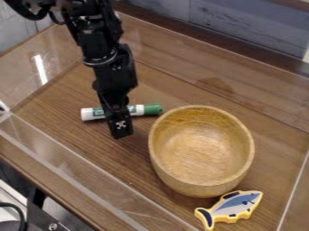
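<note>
My black gripper (114,120) points down at the middle left, open, its fingertips over a green and white marker-like tube (141,110) lying crosswise on the wooden table. The part of the tube behind the fingers is hidden. Just right of the gripper stands a tan round bowl (201,176), empty.
A blue and yellow fish-shaped toy (229,208) lies at the bottom right. The wooden table (229,72) is clear behind the bowl and at the left. A dark cable shows in the lower left corner, beyond the table edge.
</note>
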